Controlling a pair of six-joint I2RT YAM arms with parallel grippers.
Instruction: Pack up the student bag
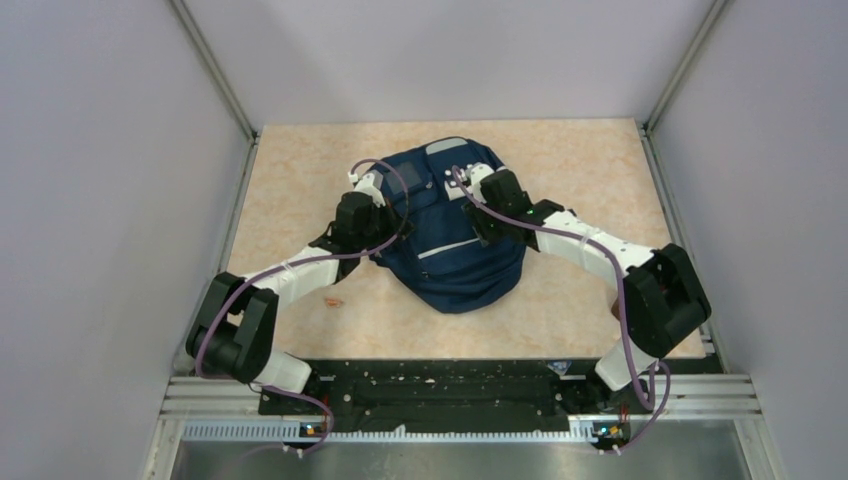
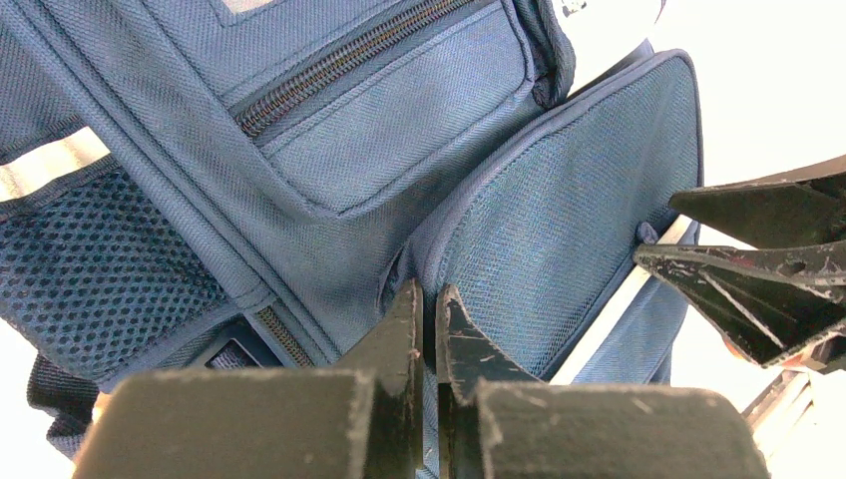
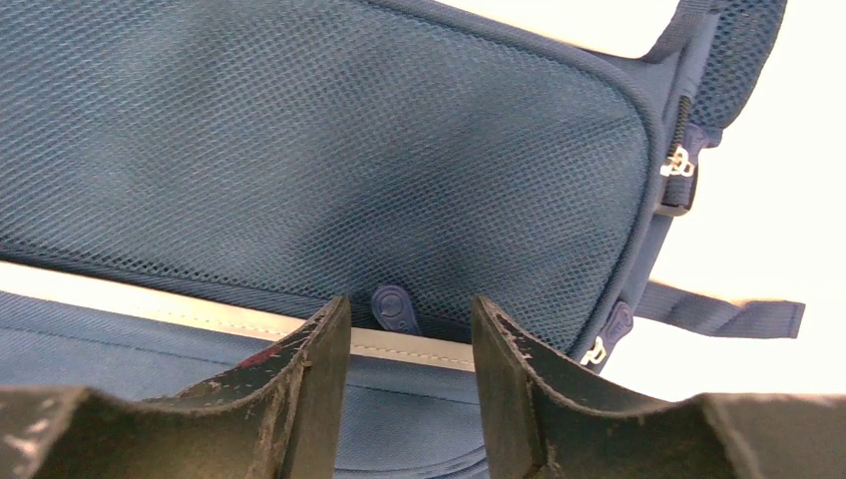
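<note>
The navy student bag [image 1: 458, 286] lies on the table, a pale stripe [image 3: 180, 307] crossing its front. My left gripper is shut on a thin fold of the bag's piped edge [image 2: 454, 225] at its left side. Over the front panel, my right gripper stands part open. Between its fingertips, seen from above, is a dark round-ended pull tab [image 3: 391, 302] by the stripe; the fingers do not close on it. The left wrist view also shows the right gripper's dark fingers [image 2: 763, 212] beside that tab [image 2: 646, 233]. The bag's inside is mostly hidden.
A small orange piece [image 1: 333, 301] lies on the bare table left of the bag. A brown object [image 1: 616, 309] is partly hidden behind the right arm. A strap [image 3: 763, 318] sticks out at the bag's right side. Both arms are close together over the bag.
</note>
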